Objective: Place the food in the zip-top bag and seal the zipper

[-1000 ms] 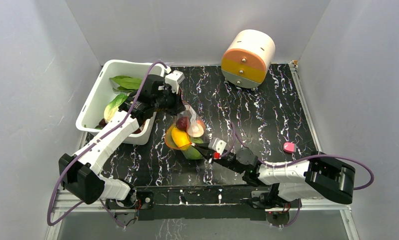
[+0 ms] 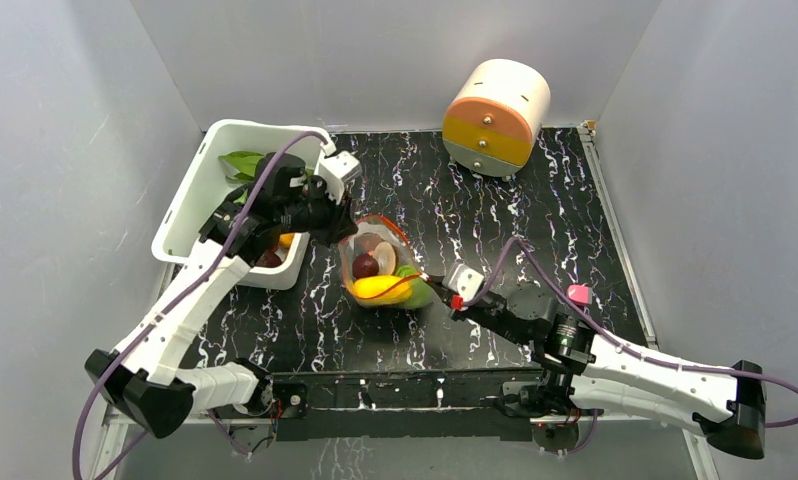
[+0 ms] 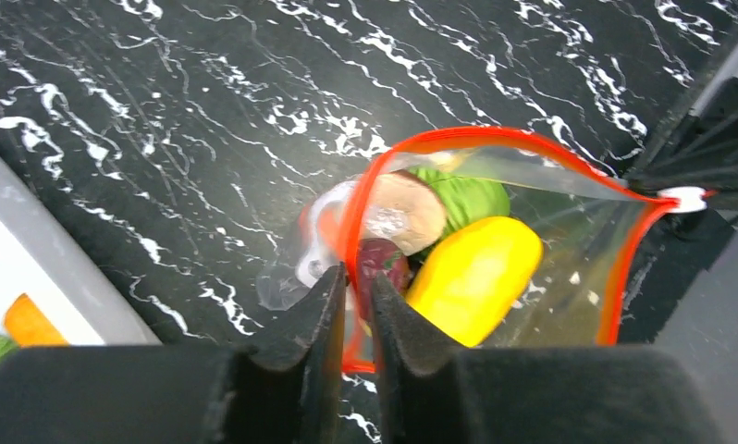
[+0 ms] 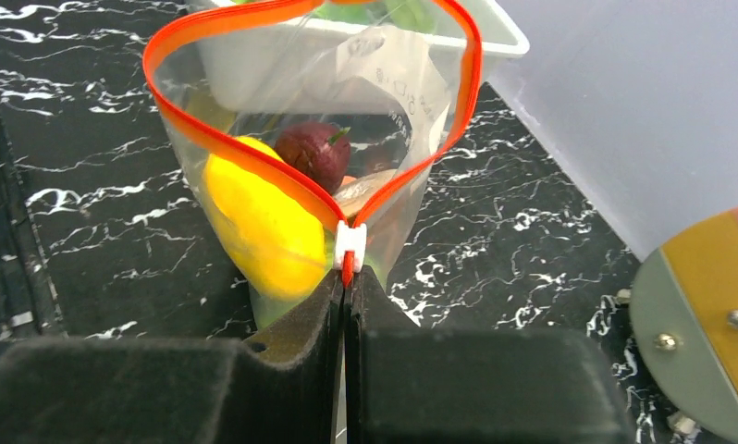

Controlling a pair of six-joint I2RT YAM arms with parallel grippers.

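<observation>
The clear zip bag (image 2: 380,265) with orange zip track lies open, holding a yellow food (image 3: 476,282), a dark red round food (image 4: 314,153), green food (image 3: 462,199) and a tan round piece (image 3: 407,208). My right gripper is shut on the bag's zip end by the white slider (image 4: 350,240). My left gripper is at the opposite stretch of the orange rim; whether its fingertips grip that rim is unclear.
A white bin (image 2: 180,220) with more food stands at the left. A round drawer box (image 2: 490,110) sits at the back right, and a small pink object (image 2: 579,293) at the right. The middle-back table is clear.
The right gripper has moved right with the bag's zip end, drawing the bag's mouth out. The left gripper has shifted slightly down and toward the front.
</observation>
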